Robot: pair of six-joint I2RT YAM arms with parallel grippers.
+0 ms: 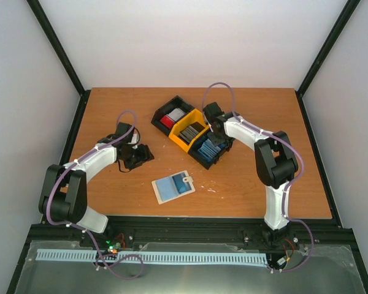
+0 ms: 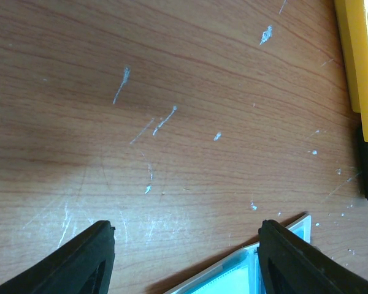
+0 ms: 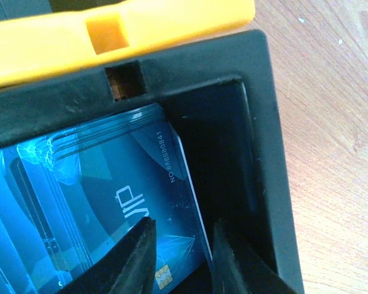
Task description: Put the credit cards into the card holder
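Note:
Blue cards (image 3: pixel 135 184) stand leaning in the black bin (image 3: pixel 262 122), one tilted card face showing its printed number. My right gripper reaches down into this bin with its fingers apart. The upright edge of the front card runs between them, close to the right finger (image 3: pixel 224 257). On the table's front part lies the card holder (image 1: pixel 167 187), spread flat, pale on one half and darker blue on the other. My left gripper hovers over bare wood with its fingers wide apart, the holder's corner (image 2: pixel 303 226) showing beyond the right finger.
A yellow bin (image 1: pixel 185 139) with dark cards adjoins the blue cards' bin. Behind it stands another black bin (image 1: pixel 161 116) with red and grey cards. Bare table (image 1: pixel 264 202) lies at the front right and left of the bins.

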